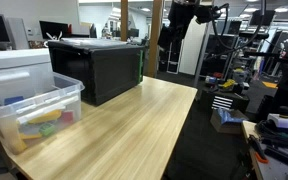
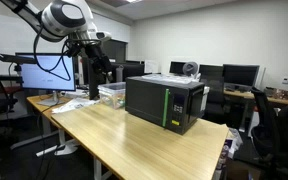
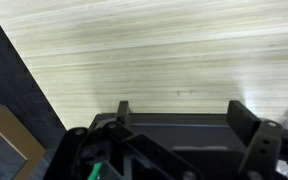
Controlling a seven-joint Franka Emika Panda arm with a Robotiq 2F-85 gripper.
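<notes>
My gripper stands open in the wrist view, its two fingers wide apart and nothing held between them. In the first exterior view the gripper (image 1: 172, 42) hangs in the air above the far part of the table. The second exterior view puts the gripper (image 2: 106, 70) at the left, high over the wood. A black microwave (image 2: 154, 100) with a green strip stands on the wooden table (image 2: 134, 148). Beside it is a clear plastic bin (image 1: 68, 92) with colourful items inside. Below the fingers in the wrist view lies the dark microwave (image 3: 174, 135).
Bare tabletop (image 1: 119, 135) stretches in front of the microwave and bin. A cardboard box (image 1: 227, 120) sits on the floor past the table's edge, and a cart with tools (image 1: 279, 135) stands at the right.
</notes>
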